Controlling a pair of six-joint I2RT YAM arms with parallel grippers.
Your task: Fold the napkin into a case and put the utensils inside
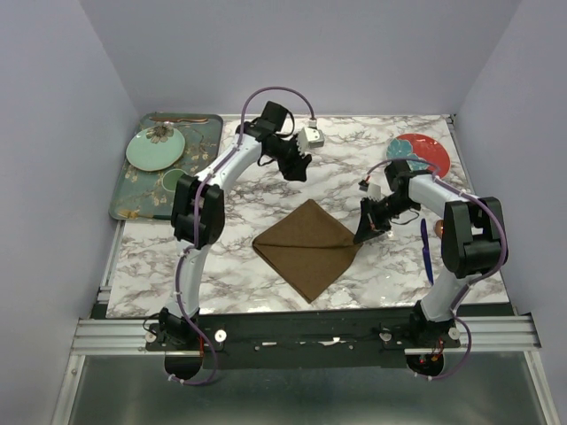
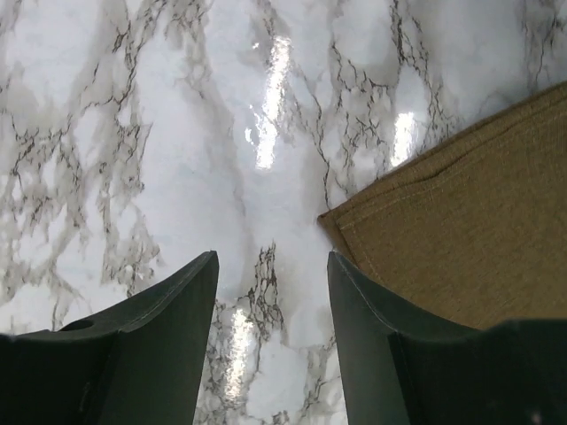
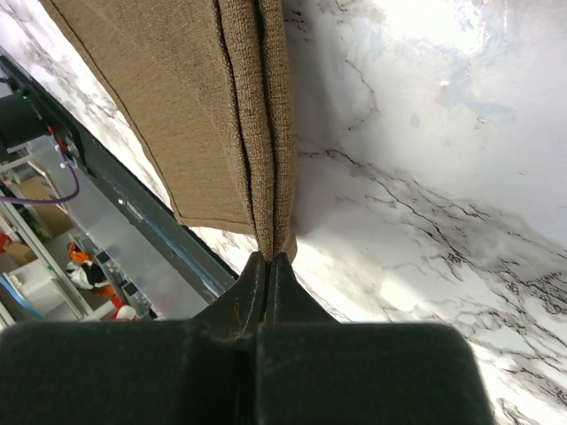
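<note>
The brown napkin (image 1: 306,259) lies partly folded on the marble, with a fold running across it to its right corner. My right gripper (image 1: 359,235) is shut at that corner; in the right wrist view its fingertips (image 3: 270,267) meet at the end of the folded brown edge, and whether cloth is between them is unclear. My left gripper (image 1: 292,168) stands open above bare marble beyond the napkin's upper corner; in the left wrist view that corner (image 2: 372,221) lies to the right, outside the fingers (image 2: 177,310).
A tray (image 1: 195,133) with a plate (image 1: 155,150), cup and utensils sits at the left. A red and blue plate lies at back right. A blue knife (image 1: 425,248) and another utensil lie at right, beside the right arm. The front left marble is clear.
</note>
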